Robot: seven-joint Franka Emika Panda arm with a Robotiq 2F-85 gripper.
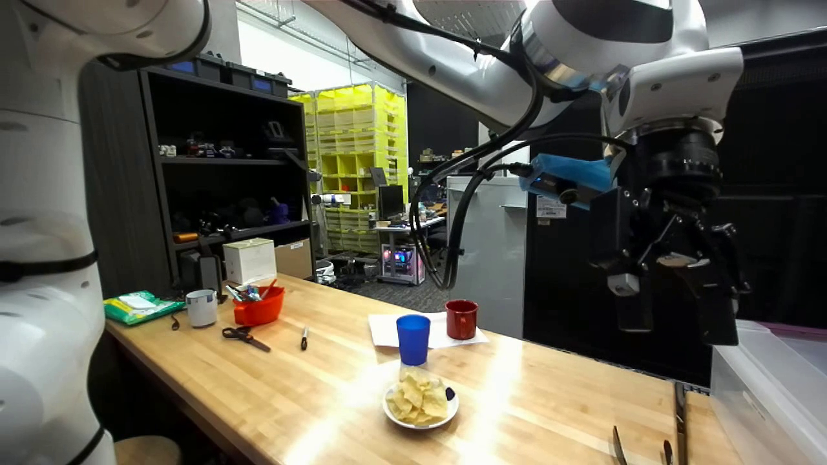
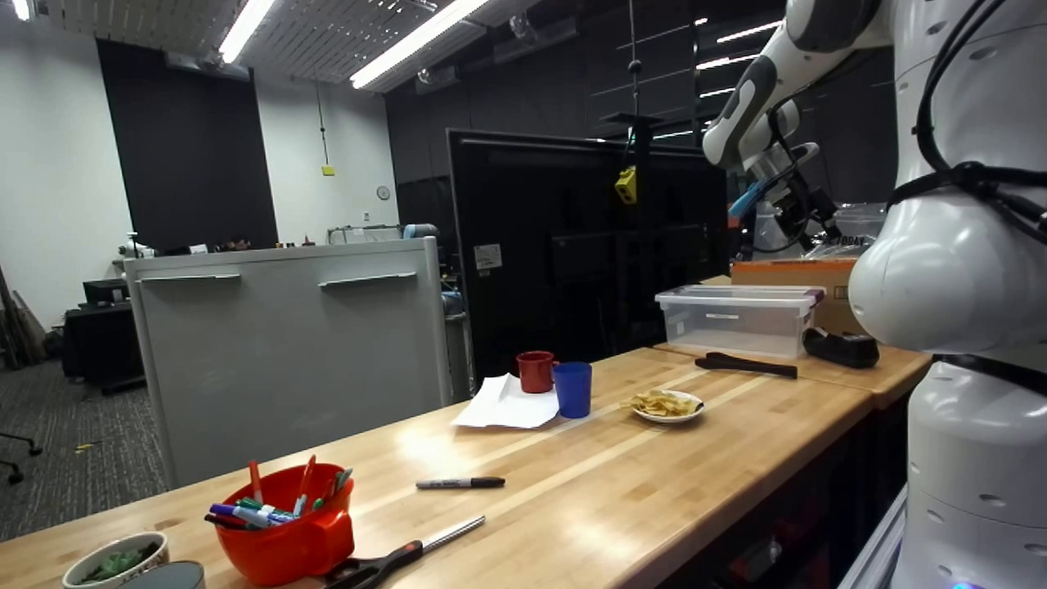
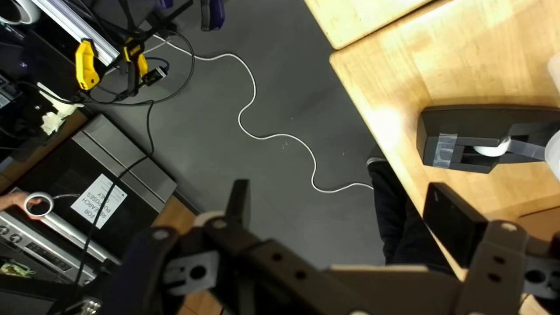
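My gripper (image 1: 674, 329) is open and empty, held high above the right end of the table in exterior view 1. In the wrist view its two fingers are spread wide, with grey floor and the table's edge beyond them. Well to its left, a white plate of chips (image 1: 418, 399) rests on the table. A blue cup (image 1: 413, 340) stands upright behind the plate, and a red mug (image 1: 462, 319) sits on white paper (image 1: 385, 329). Under the wrist camera, off to the right, lies a black tape dispenser (image 3: 467, 126).
A clear lidded bin (image 2: 736, 322) stands at the table's far end, beside a dark long-handled tool (image 2: 746, 365). Scissors (image 1: 245, 338), a marker (image 2: 459, 483) and a red pen holder (image 1: 260, 309) occupy the other end. Bare wood lies between them and the plate.
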